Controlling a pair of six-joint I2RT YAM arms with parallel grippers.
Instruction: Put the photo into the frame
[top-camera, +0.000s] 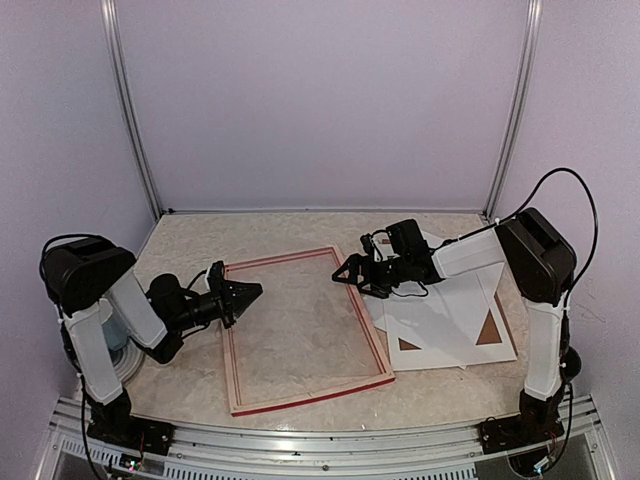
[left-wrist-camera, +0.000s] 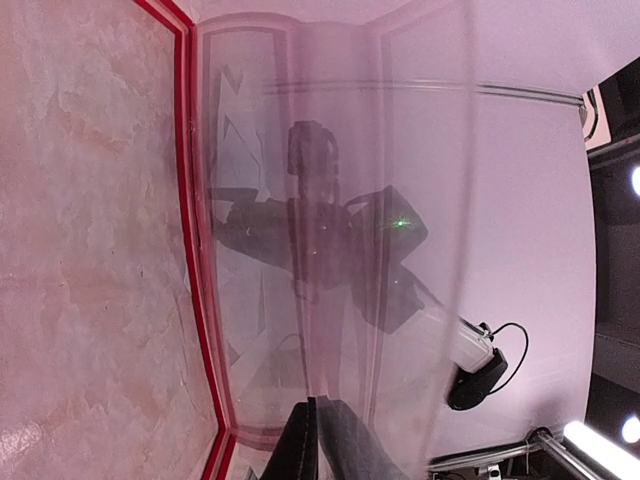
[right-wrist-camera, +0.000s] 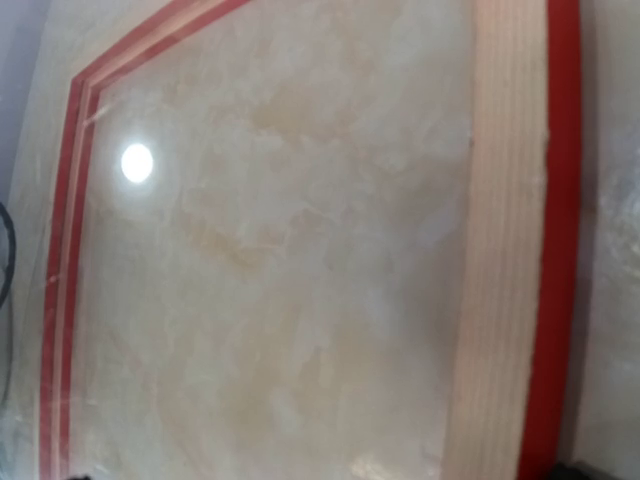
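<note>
The red-and-wood frame (top-camera: 375, 350) lies on the table, its inside showing the marbled tabletop. A clear, reflective sheet (left-wrist-camera: 250, 330) fills much of the left wrist view. My left gripper is shut at its lower edge, the thin sheet apparently between the fingers. From above, that gripper reaches over the frame's left side. My right gripper (top-camera: 350, 278) stands open by the frame's upper right edge. In the right wrist view only dark fingertip bits (right-wrist-camera: 568, 472) show at the bottom, with the wooden frame side (right-wrist-camera: 505, 240) in between. I cannot pick out a photo.
White boards (top-camera: 430, 340) with brown corner pieces (top-camera: 490, 330) lie to the right of the frame, partly beneath the right arm. At the far left, a round pale stack (top-camera: 128, 360) sits behind the left arm. Bare tabletop (top-camera: 200, 230) shows along the back.
</note>
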